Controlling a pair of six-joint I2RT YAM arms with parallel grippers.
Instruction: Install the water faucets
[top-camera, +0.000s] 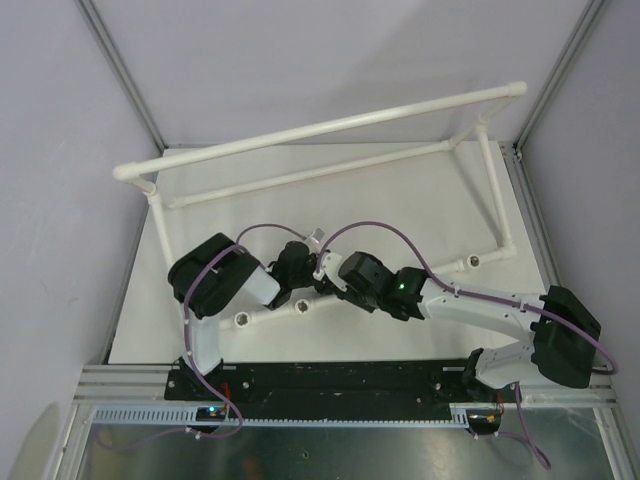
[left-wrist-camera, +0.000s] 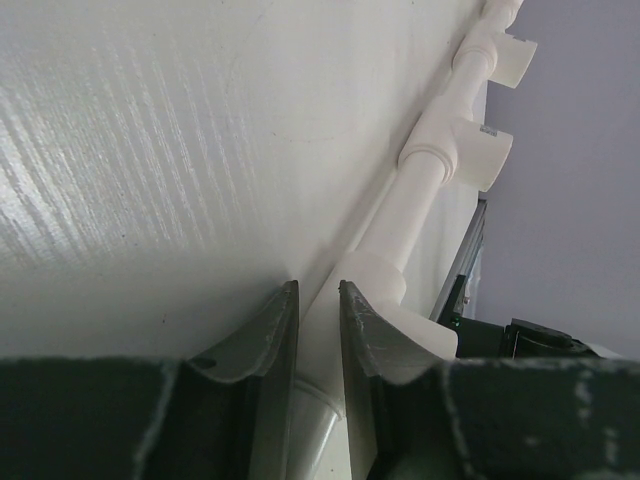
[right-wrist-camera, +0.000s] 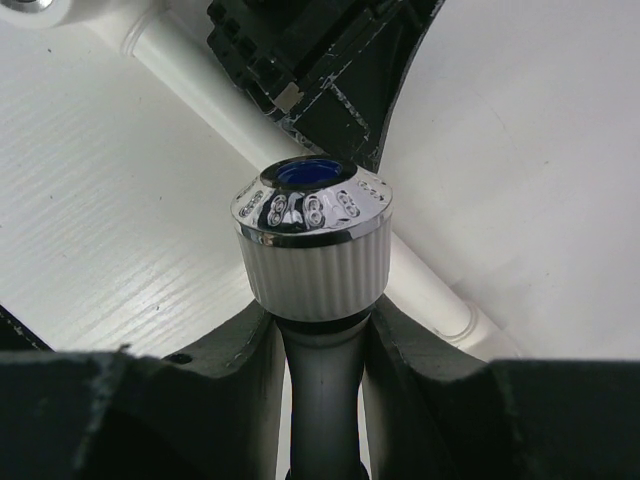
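In the right wrist view a faucet (right-wrist-camera: 318, 275) with a ribbed silver collar and blue centre faces the camera. My right gripper is shut on its narrower neck. Behind it a white pipe (right-wrist-camera: 425, 290) runs diagonally. The left wrist view shows my left gripper nearly shut in front of the white pipe (left-wrist-camera: 400, 215), which runs behind its fingers. Farther along that pipe, T-fittings (left-wrist-camera: 482, 153) stick out sideways. From above, both grippers meet near the middle of the front pipe (top-camera: 272, 313) and hide the joint there.
A white pipe frame (top-camera: 330, 123) rises behind the arms. Open T-fittings (top-camera: 302, 307) sit along the front pipe to the left, and another fitting (top-camera: 473, 262) to the right. The white board (top-camera: 400, 205) is bare behind the front pipe.
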